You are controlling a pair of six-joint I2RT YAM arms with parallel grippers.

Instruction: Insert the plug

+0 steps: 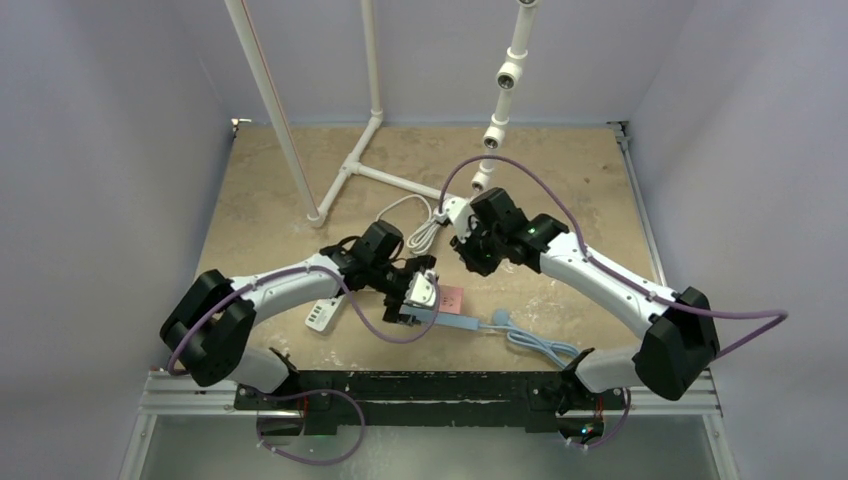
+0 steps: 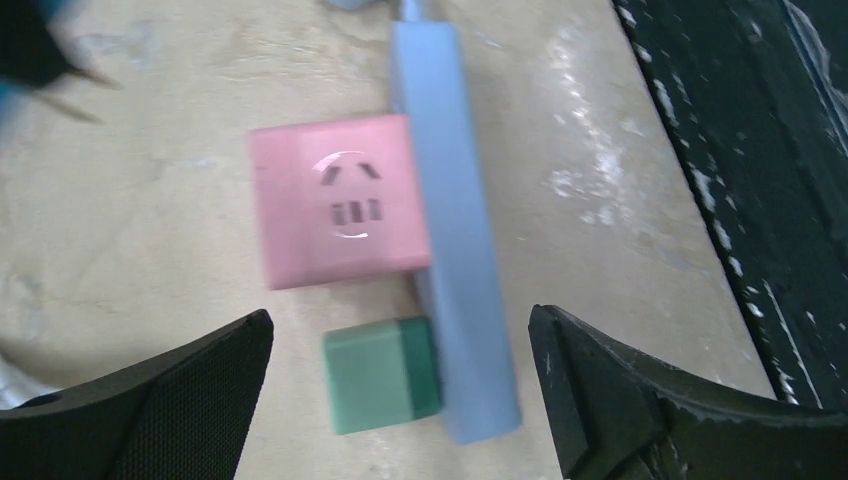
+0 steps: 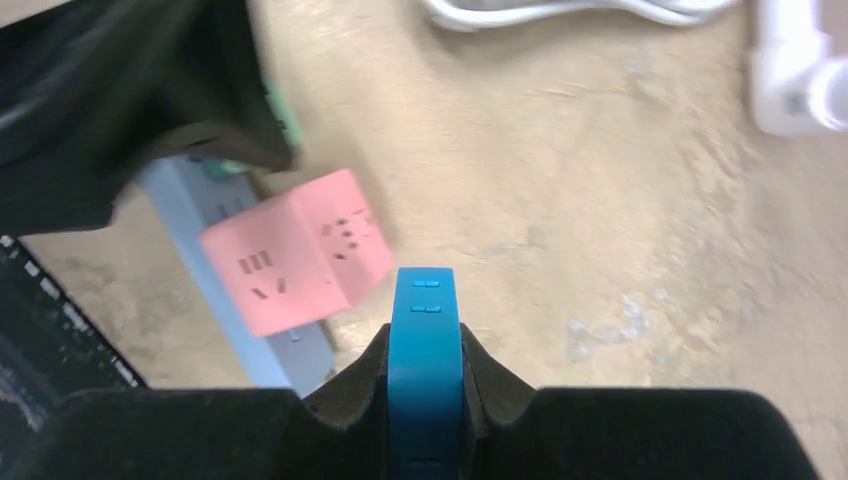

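Note:
A light-blue power strip [image 2: 455,200] [image 1: 455,320] lies with a pink socket cube [image 2: 335,200] [image 3: 295,250] and a smaller green cube [image 2: 370,375] against its side. My left gripper [image 1: 405,305] stands open just over the strip's end and green cube, nothing held. My right gripper [image 1: 478,258] is closed around a bright blue block [image 3: 425,320], above and to the right of the pink cube; whether the block carries prongs cannot be seen here.
A white power strip [image 1: 323,312] lies left, white coiled cable [image 1: 425,232] behind, and a blue coiled cord [image 1: 540,345] at front right. A white pipe frame [image 1: 400,181] runs along the back; the dark table edge [image 2: 720,170] is in front.

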